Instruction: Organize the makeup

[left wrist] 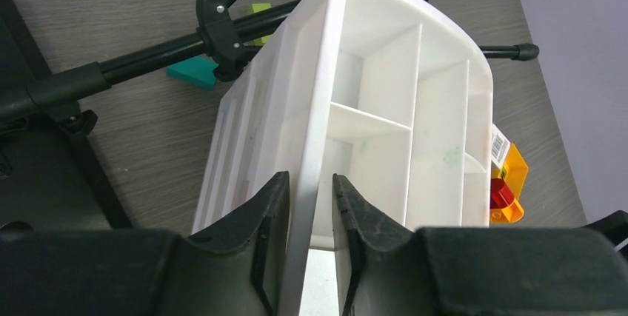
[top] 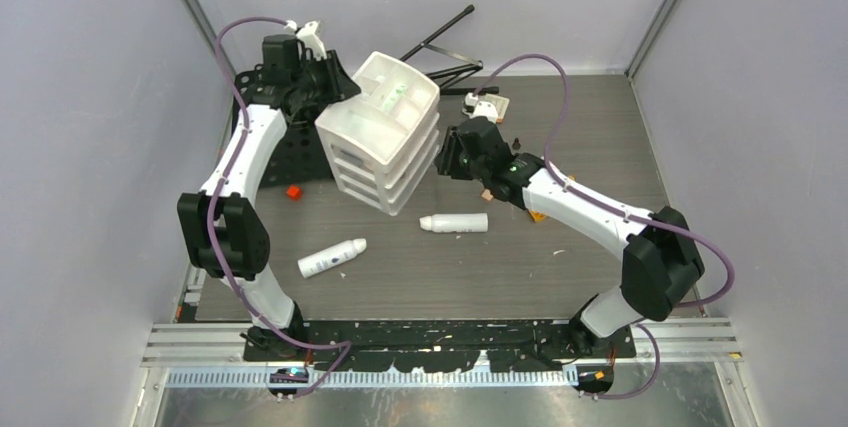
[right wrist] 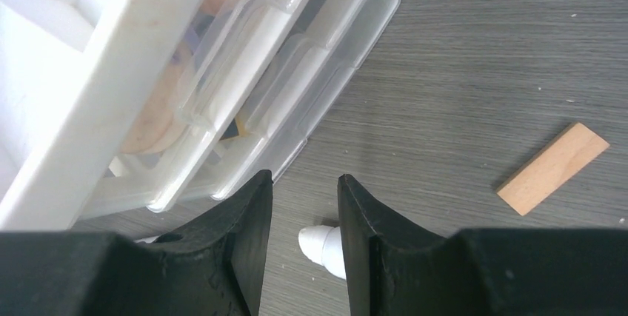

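A white drawer organizer (top: 377,112) with clear drawers stands angled at the back middle. My left gripper is at its upper left, the organizer's thin top edge lying between the fingers. My right gripper hangs right of the drawer fronts, apart from them; whether anything is between its fingers is unclear. Pinkish round items show inside the drawers in the right wrist view. Two white bottles, one lying left (top: 331,256) and one middle (top: 455,223), lie in front of the organizer.
A black folding stand (top: 440,47) is behind the organizer. A wooden block (right wrist: 552,168), a yellow-red toy (left wrist: 508,190) and a red cube (top: 294,192) lie around it. The front right of the table is clear.
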